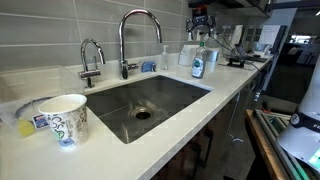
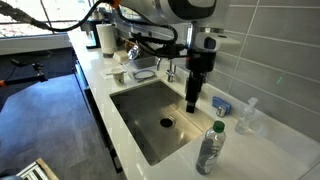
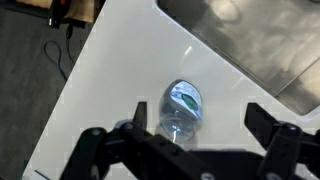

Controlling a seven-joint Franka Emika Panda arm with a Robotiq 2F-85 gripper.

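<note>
A clear bottle with a green cap (image 2: 218, 127) stands upright on the white counter, beside the sink. In exterior view 1 the same bottle (image 1: 198, 65) is at the counter's far end. My gripper is open above it, seen from over the cap in the wrist view. The bottle (image 3: 181, 103) appears between the spread fingers, nearer the left one, with space below the fingertips. Exterior view 2 shows the gripper (image 2: 198, 96) higher than the bottle and toward the sink side. Nothing is held.
The empty steel sink (image 1: 145, 108) lies next to the bottle, with a tall faucet (image 1: 122, 45) behind it. A patterned cup (image 1: 66, 120) stands at the near counter end. A soap dispenser (image 2: 247, 115) and blue sponge (image 2: 221, 105) are along the wall.
</note>
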